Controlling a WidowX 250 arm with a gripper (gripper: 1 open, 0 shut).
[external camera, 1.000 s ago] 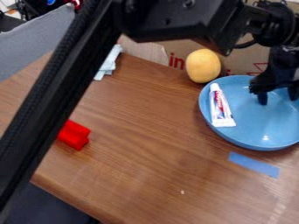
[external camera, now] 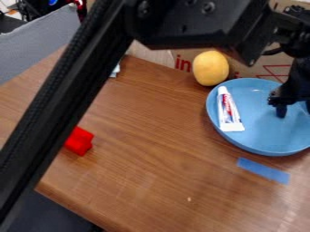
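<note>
My gripper (external camera: 292, 105) is at the right edge of the view, low over the right part of a blue plate (external camera: 264, 134), its dark fingers pointing down and partly cut off by the frame. A white toothpaste tube (external camera: 229, 110) with red lettering lies on the left part of the plate, left of the fingers and apart from them. A yellow oval object (external camera: 209, 68) rests behind the plate. A red object (external camera: 78, 140) lies on the left side of the wooden table, partly hidden by my arm.
A cardboard box (external camera: 175, 56) stands at the back. Blue tape (external camera: 263, 169) is stuck in front of the plate. The dark arm crosses the upper and left view, hiding part of a white cloth. The table's middle is clear.
The arm and gripper have shifted slightly to the right and down. The plate, tube and yellow object look unmoved.
</note>
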